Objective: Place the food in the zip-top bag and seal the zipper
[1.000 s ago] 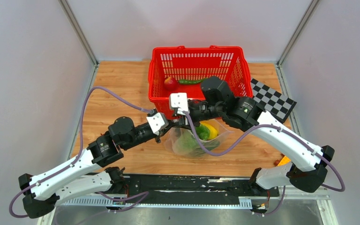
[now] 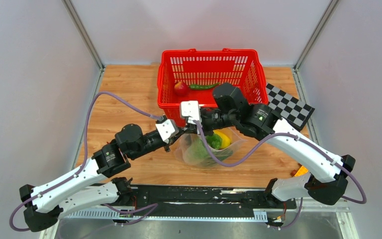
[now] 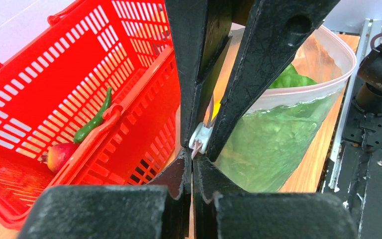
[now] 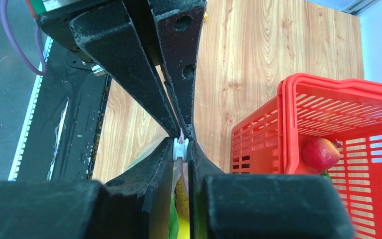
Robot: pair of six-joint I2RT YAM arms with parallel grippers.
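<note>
The clear zip top bag (image 2: pixel 195 150) stands open-mouthed on the table, with a leafy green lettuce (image 2: pixel 213 141) and a yellow food item (image 2: pixel 224 139) inside. In the left wrist view its rim (image 3: pixel 306 92) gapes wide over leafy green contents. My right gripper is shut on the white zipper slider (image 4: pixel 180 151) at the bag's corner. Just beyond the slider, my left gripper is shut, with the thin end of the bag's zipper strip (image 3: pixel 195 148) running between its fingertips. The two grippers nearly touch, and from above the arms hide this corner.
Behind the bag stands a red basket (image 2: pixel 210 100) holding a red fruit (image 2: pixel 181 88) and a green chili (image 2: pixel 204 86). A checkered board (image 2: pixel 289 105) lies at the right. Bare table shows left and right of the bag.
The right gripper has shifted very slightly at the bag's corner. The left arm, bag and basket look unmoved.
</note>
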